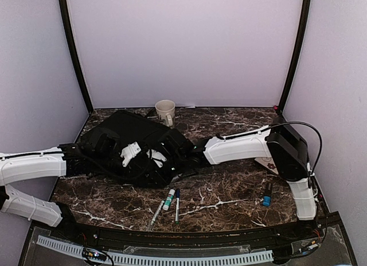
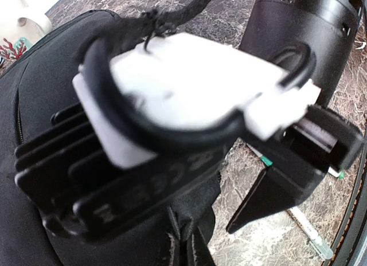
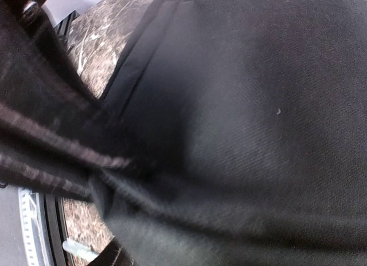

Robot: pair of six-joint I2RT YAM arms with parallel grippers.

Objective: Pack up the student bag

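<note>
The black bag [image 1: 114, 125] lies at the back left of the table, its cloth [image 3: 258, 94] filling much of the right wrist view. My left gripper is down on the bag's front, shut, at the bottom of its wrist view. My right gripper [image 1: 155, 174] is beside it at the bag's front, its housing large in the left wrist view; its fingers are mostly hidden in or behind dark cloth in its own view. A glue stick [image 1: 169, 198], a pen [image 1: 178, 207] and a clear-capped marker [image 1: 154, 216] lie in front of the bag.
A white mug [image 1: 165, 112] stands behind the bag. A dark blue-ended item [image 1: 267, 194] and a patterned notebook [image 1: 265, 164] lie on the right, the latter partly behind my right arm. The front right of the table is fairly clear.
</note>
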